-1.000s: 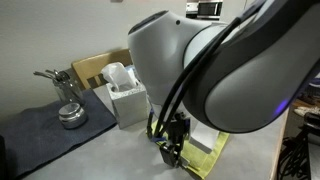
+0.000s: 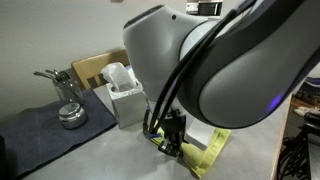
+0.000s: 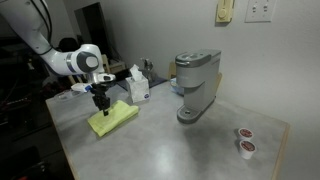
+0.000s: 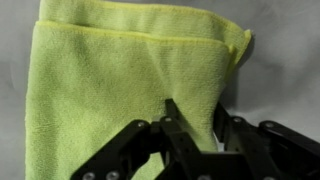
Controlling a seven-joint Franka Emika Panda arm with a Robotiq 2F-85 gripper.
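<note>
A yellow-green cloth [image 4: 110, 100], folded over in layers, lies on the grey table and fills much of the wrist view. At its right part my gripper points down, its fingers shut on a pinched ridge of the fabric. In exterior view 2 the cloth [image 3: 116, 118] rests on the left of the table, with the gripper [image 3: 103, 108] low over its far side. Exterior view 1 has the arm covering part of the cloth [image 2: 207, 157], while the gripper [image 2: 171, 146] shows dark at the cloth's left portion.
A white tissue box [image 2: 126, 105] stands behind the cloth, near a metal canister [image 2: 72, 115] on a dark mat [image 2: 50, 135]. A grey coffee maker [image 3: 198, 85] and two pods [image 3: 246, 148] are farther right. The table's middle is clear.
The arm has shifted slightly to the left in exterior view 1. The gripper stays low at the cloth, and the other objects have not moved.
</note>
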